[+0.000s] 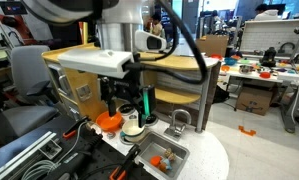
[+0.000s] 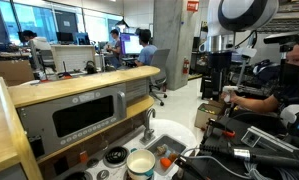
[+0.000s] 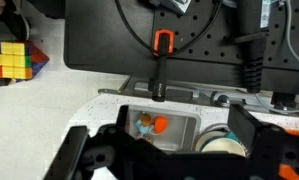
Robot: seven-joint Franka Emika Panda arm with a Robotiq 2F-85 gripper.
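Observation:
My gripper (image 1: 129,106) hangs open above the kitchen set, pointing down with nothing between its fingers. A pale bowl (image 1: 132,129) appears just below it in exterior view 1; in exterior view 2 the bowl (image 2: 141,163) is partly cut off by the bottom edge. Beside it lies an orange bowl (image 1: 109,123). The grey sink (image 3: 186,130) holds an orange-red object (image 3: 160,124) and a smaller thing, both too small to name surely. In the wrist view, my gripper spans the sink, and the pale bowl (image 3: 224,146) is partly hidden near the right finger.
A faucet (image 1: 177,123) stands upright behind the sink. The toy microwave (image 2: 89,115) and wooden shelf unit rise behind the stove burners. A dark rail with cables runs along the front. A colourful cube (image 3: 14,62) lies away from the sink. White counter beside the sink is clear.

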